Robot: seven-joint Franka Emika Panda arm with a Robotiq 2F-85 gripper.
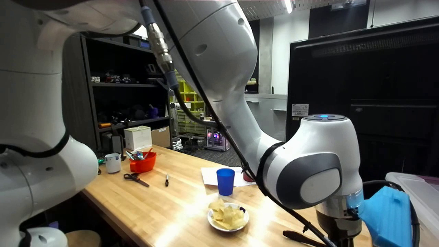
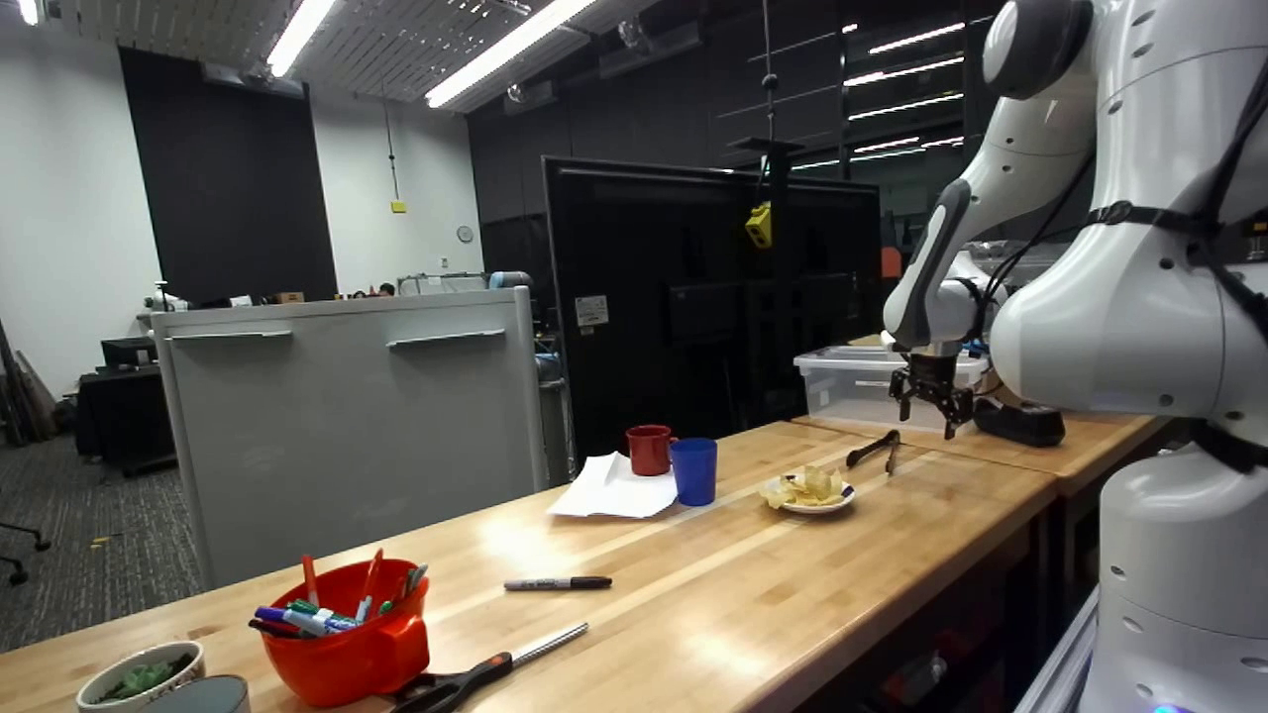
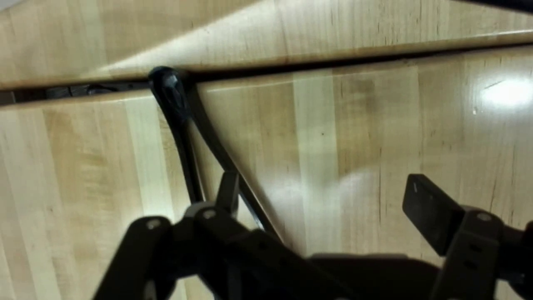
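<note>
My gripper (image 2: pixel 928 418) hangs over the far end of the table with its fingers wide apart and nothing between them. Black tongs (image 2: pixel 877 450) lie on the wood beneath it, a little toward the plate side. In the wrist view the joined end of the tongs (image 3: pixel 172 87) reaches over the gap between two tabletops. Their arms run down past my left finger (image 3: pixel 228 192), which hides part of them. A white plate (image 1: pixel 214 225) holds yellow chips (image 1: pixel 228 216), with a small dark blue item on its rim.
A blue cup (image 1: pixel 225 181), a red mug (image 2: pixel 649 450) and white paper (image 2: pixel 603 489) are beyond the plate. A clear bin (image 2: pixel 838 382) stands behind my gripper. Scissors (image 1: pixel 135 178), a marker (image 2: pixel 559 583) and a red pen container (image 1: pixel 143 163) occupy the other end.
</note>
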